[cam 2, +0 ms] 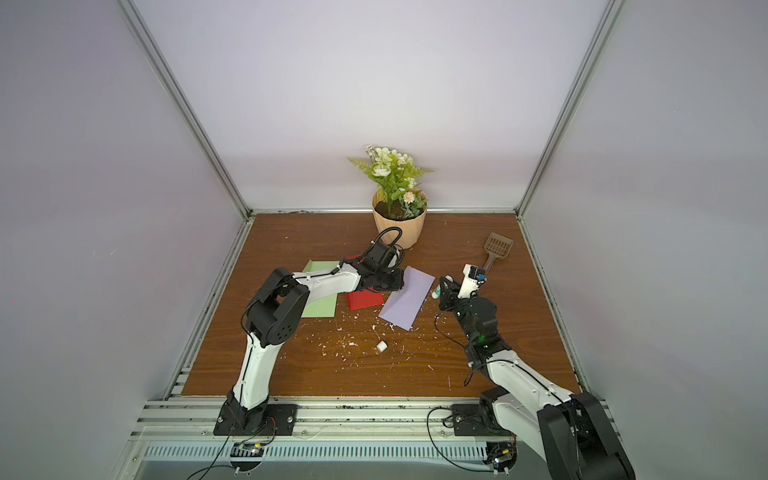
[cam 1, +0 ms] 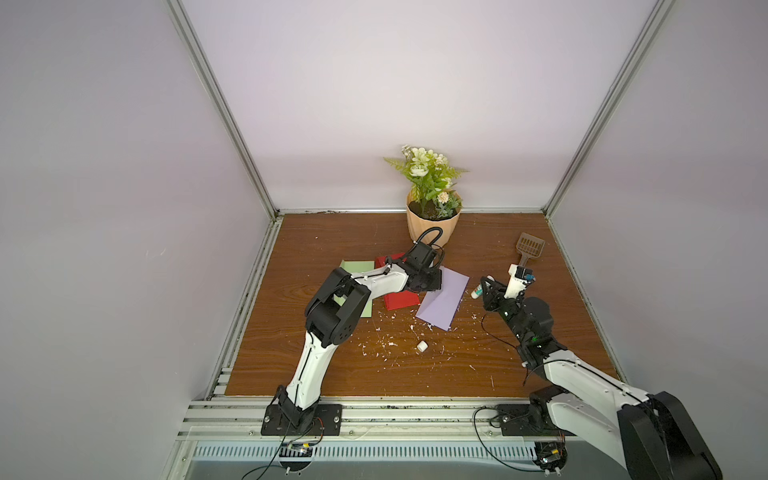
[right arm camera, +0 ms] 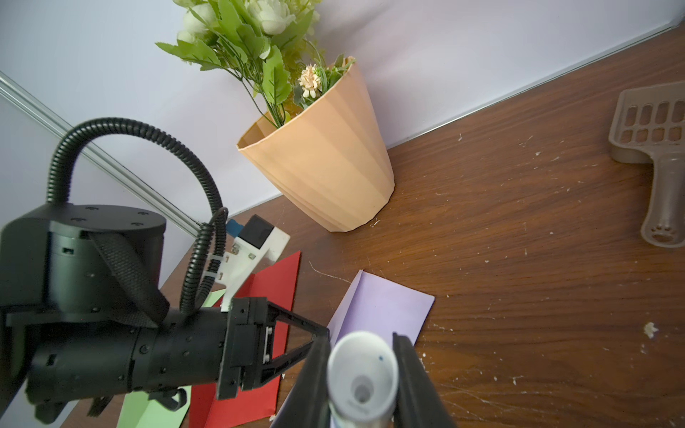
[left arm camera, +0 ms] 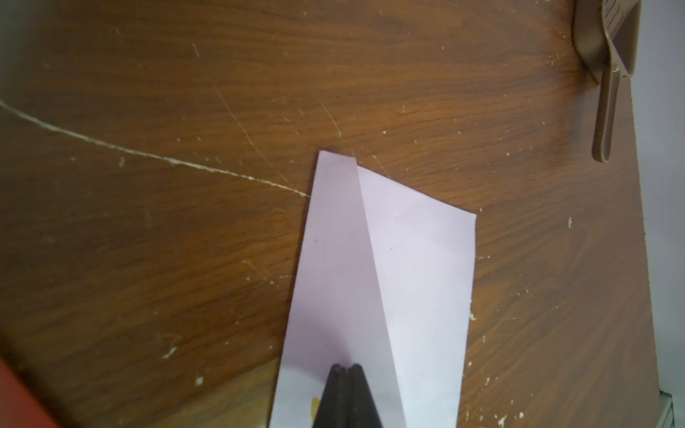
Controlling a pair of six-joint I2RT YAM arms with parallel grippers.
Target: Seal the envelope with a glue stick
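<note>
A lavender envelope lies on the table with a long flap along its left side, seen in the left wrist view. My left gripper is shut, its tips on or just over that flap, with nothing visible between them. My right gripper is shut on a white cylinder, seen end-on and likely the glue stick, held right of the envelope. A small white cap lies on the table in front of the envelope.
Red paper and green paper lie to the left. A flower pot stands at the back, and a slotted scoop lies at the back right. Paper scraps dot the table; the front right is fairly clear.
</note>
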